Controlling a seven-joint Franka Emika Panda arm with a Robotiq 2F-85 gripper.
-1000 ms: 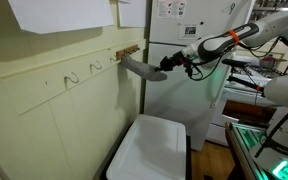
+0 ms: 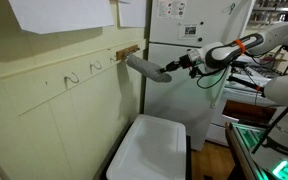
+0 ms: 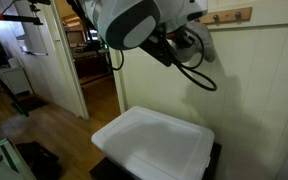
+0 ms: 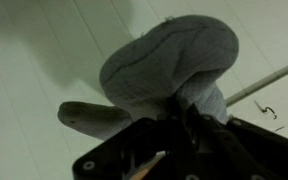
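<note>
A grey cloth mitt [image 2: 148,69] juts out from the wall at a slant, its far end close to the wooden hook strip [image 2: 127,52]. My gripper [image 2: 172,67] is shut on the mitt's near end. The wrist view has the mitt [image 4: 169,65] filling the middle, its thumb-like part [image 4: 92,119] to the left and the dark fingers hard to make out below. In the second exterior view the arm covers part of the mitt [image 3: 200,44]. Whether the mitt hangs on a hook cannot be seen.
A white lidded bin [image 2: 152,148] stands on the floor below the mitt. Metal hooks [image 2: 95,66] line the wall to the left. A white fridge [image 2: 177,85] stands behind the gripper.
The gripper and the end of the mitt it grips have shifted slightly to the right. The mitt's wall end stays near the hook strip.
</note>
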